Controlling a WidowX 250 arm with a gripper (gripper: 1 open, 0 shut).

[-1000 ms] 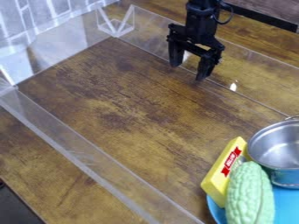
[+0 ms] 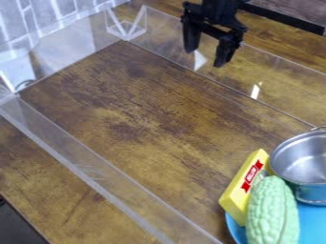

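My black gripper (image 2: 211, 43) hangs at the top centre of the view, over the far edge of the clear-walled wooden board (image 2: 121, 119). Its two fingers point down and stand apart, with nothing visible between them. A small white piece shows behind it, partly hidden.
At the lower right, a blue plate (image 2: 235, 231) holds a green corn-shaped object (image 2: 272, 214) and a yellow box (image 2: 241, 191). A steel pot (image 2: 302, 167) stands beside them. Transparent walls edge the board; its middle is clear.
My gripper has risen toward the top of the view over the last second. The objects at the lower right are unchanged.
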